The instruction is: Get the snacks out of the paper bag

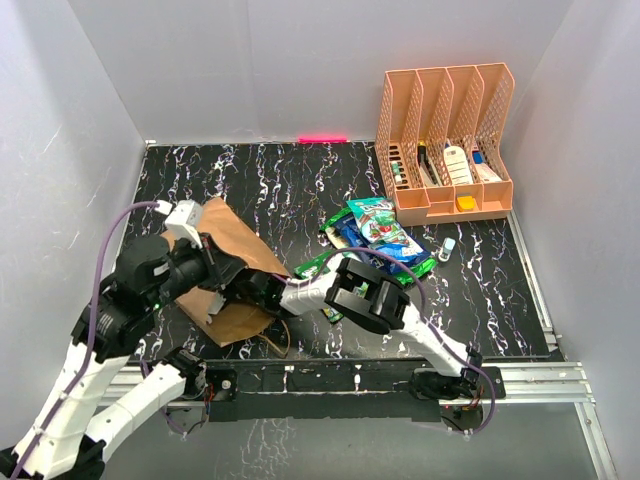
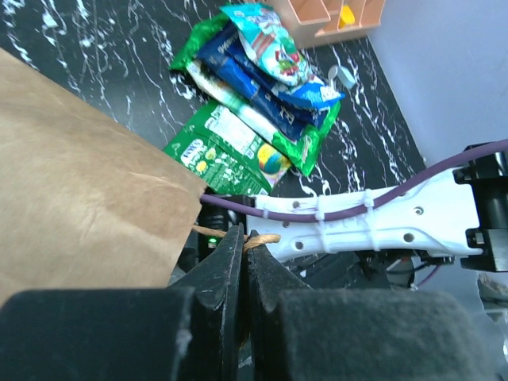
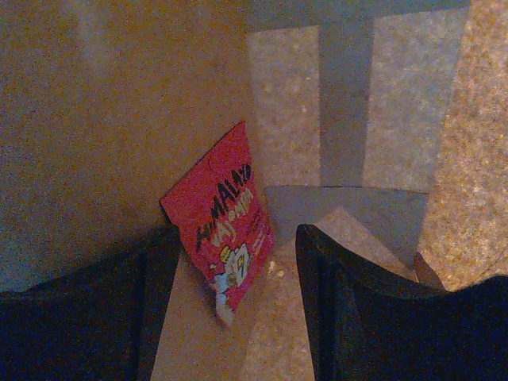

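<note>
The brown paper bag lies on its side at the left of the marble table. My left gripper is shut over it, with a thin cord handle showing at its fingertips. My right arm reaches into the bag; inside, a red snack packet leans by the bag wall, just beyond the open fingers of my right gripper, nothing between them. A pile of snack packets, green, blue and teal, lies outside, right of the bag.
An orange divided organiser with stationery stands at the back right. A small white bottle is below it. The table behind the bag and pile is clear.
</note>
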